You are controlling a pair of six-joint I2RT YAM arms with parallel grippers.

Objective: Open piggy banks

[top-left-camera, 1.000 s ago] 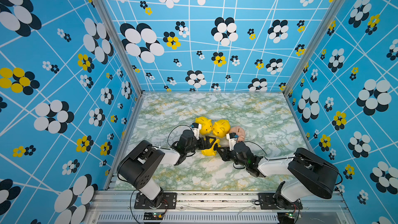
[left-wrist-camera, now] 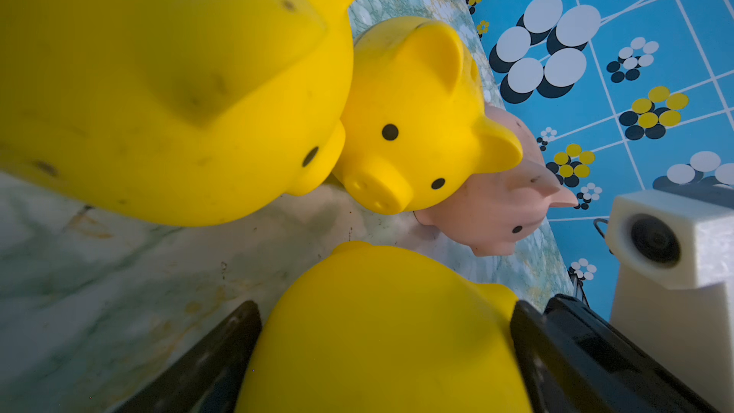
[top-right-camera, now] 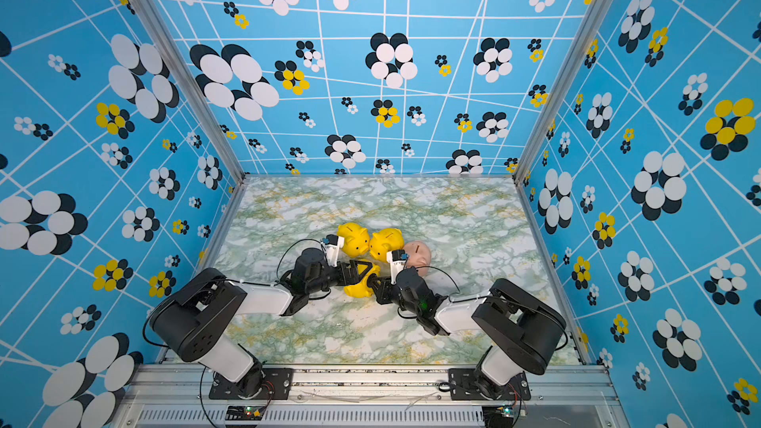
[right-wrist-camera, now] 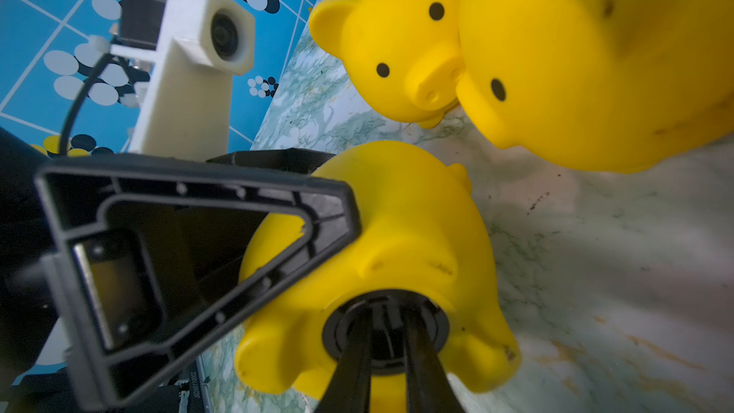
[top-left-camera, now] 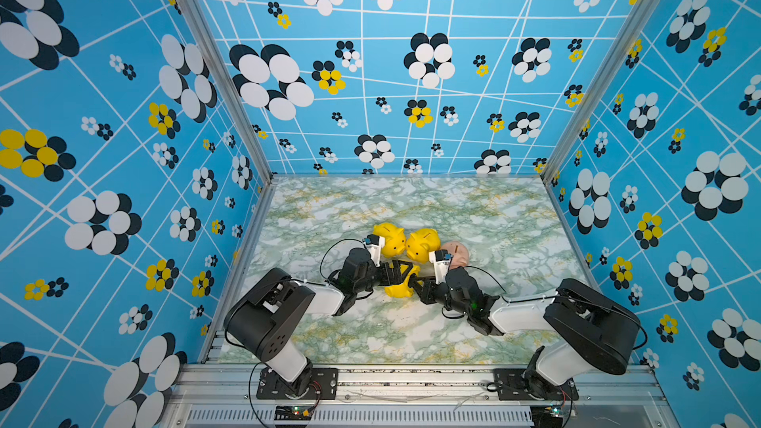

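One yellow piggy bank (left-wrist-camera: 382, 336) is tipped on its side between the widely spread fingers of my left gripper, which stands open around its body. Its underside faces right, showing a round black plug (right-wrist-camera: 336, 329) in the right wrist view. My right gripper points at this plug, its two narrow fingers close together with a small gap between them. Their tips overlap the plug's dark centre; whether they touch it is unclear. Both arms meet at this piggy bank (top-left-camera: 398, 290) in the top left view.
Just behind are two more yellow piggy banks, a left one (top-left-camera: 389, 238) and a right one (top-left-camera: 422, 245), close together. A pink piggy bank (top-left-camera: 457, 254) sits to their right, partly behind the right arm. The marble table (top-left-camera: 333, 206) is clear elsewhere.
The right arm has shifted slightly, its gripper a little further left against the tipped piggy bank. The left arm and the other piggy banks stay in place.
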